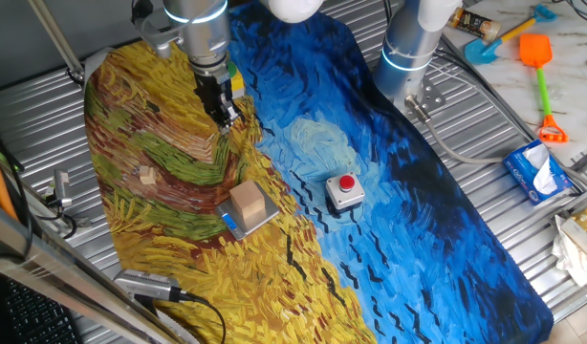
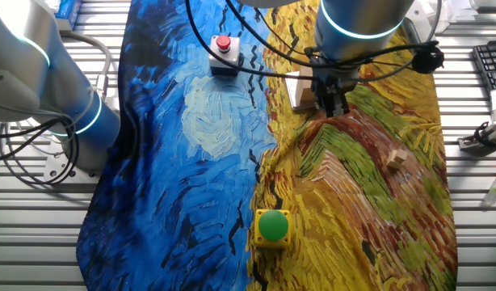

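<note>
A wooden block [image 1: 248, 202] stands on a small flat scale [image 1: 233, 225] with a blue display; in exterior view 2 my arm partly hides the block. Apart from it, a smaller wooden piece [image 1: 147, 175] lies on the brown part of the mat. My gripper [image 1: 228, 125] points down above the mat, on the far side of the scale in exterior view 1. Nothing shows held at its dark tips, but whether the fingers are apart is too small to tell. In exterior view 2 the gripper [image 2: 334, 111] hangs over the yellow-brown area.
A red push button [image 1: 346, 183] on a grey box stands on the mat's blue side. The green button [image 2: 273, 225] on a yellow box sits at the colour border. A tissue box [image 1: 537, 173] and toy shovels [image 1: 535, 52] lie off the mat. Much of the blue side is clear.
</note>
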